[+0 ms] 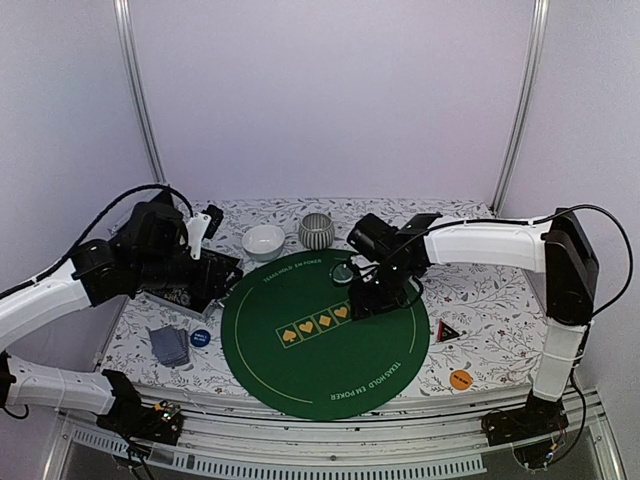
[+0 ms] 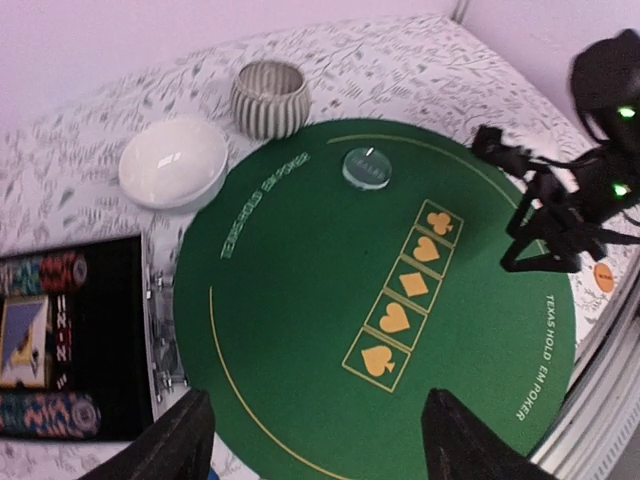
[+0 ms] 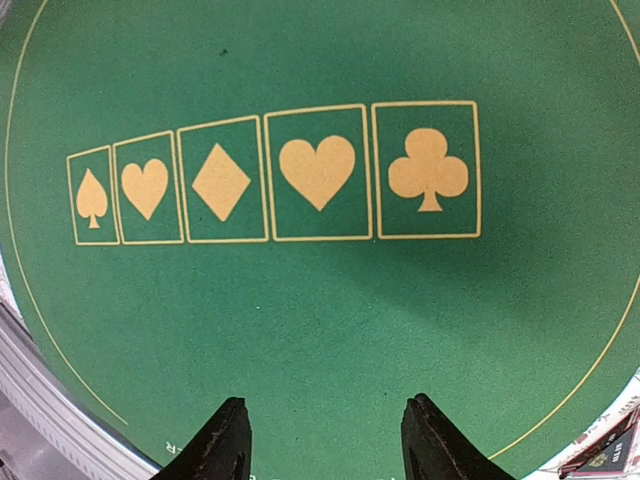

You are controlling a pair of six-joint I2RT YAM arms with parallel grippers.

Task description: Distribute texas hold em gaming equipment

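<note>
A round green poker mat (image 1: 290, 375), marked with a row of suit boxes, lies mid-table. Its right half is overhung by my right gripper, whose fingers stand apart with only mat showing between them. My left gripper is open and empty, by the mat's left edge and over a black case (image 2: 115, 290) that holds chips and a coloured box. Dark blue cards (image 1: 168, 346) and a round blue disc (image 1: 200, 338) lie on the tablecloth left of the mat. A pale round disc (image 2: 367, 168) rests on the mat's far part.
A white bowl (image 1: 264, 242) and a striped cup (image 1: 316, 231) stand behind the mat. To its right lie a black triangular piece (image 1: 446, 331) and an orange disc (image 1: 460, 380). The mat's front half is clear.
</note>
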